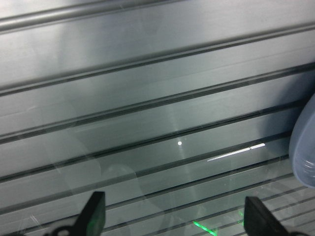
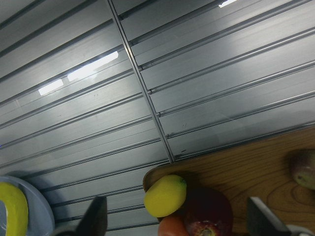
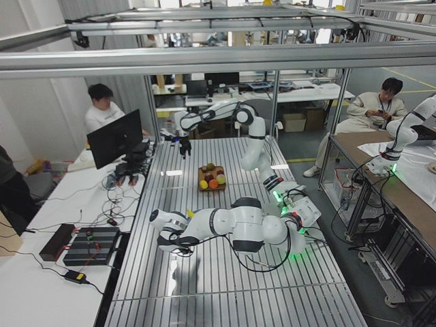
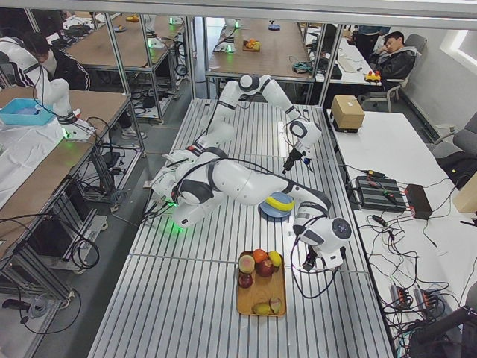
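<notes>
A yellow banana (image 4: 280,203) lies on a blue plate (image 4: 273,212). A wooden tray (image 4: 260,294) holds several fruits, among them a lemon (image 2: 165,195), a red apple (image 2: 209,211) and an orange (image 4: 259,255). My left gripper (image 4: 293,160) stands beyond the plate, whose rim shows at the right of the left wrist view; its fingers are apart with bare slats between. My right gripper (image 4: 317,259) hangs beside the tray; in the right wrist view its fingers stand wide apart, above the fruit, holding nothing.
The slatted metal table (image 4: 171,306) is largely clear around tray and plate. Cables and electronics (image 4: 381,195) cover the white side desk. Metal frame posts surround the table, and both arm bases share one long side.
</notes>
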